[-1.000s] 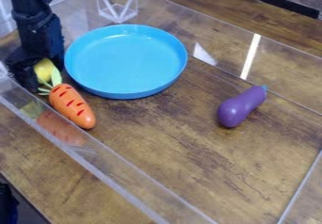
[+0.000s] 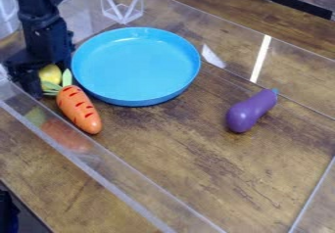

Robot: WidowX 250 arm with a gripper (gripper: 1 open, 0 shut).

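Observation:
My black gripper (image 2: 42,61) is at the left, low beside the blue plate, shut on a yellow object (image 2: 50,74) that is partly hidden by the fingers. An orange toy carrot (image 2: 78,110) with pale green leaves lies just below it, angled down to the right. The round blue plate (image 2: 137,66) fills the upper middle. A purple eggplant (image 2: 250,112) lies on the wooden table at the right.
A clear plastic wall (image 2: 98,168) runs along the left and front, with further clear edges at back and right. The table (image 2: 197,168) is bare in the front middle and right.
My gripper and the yellow object have shifted slightly right. The eggplant looks unchanged, but the carrot and plate have shifted slightly right.

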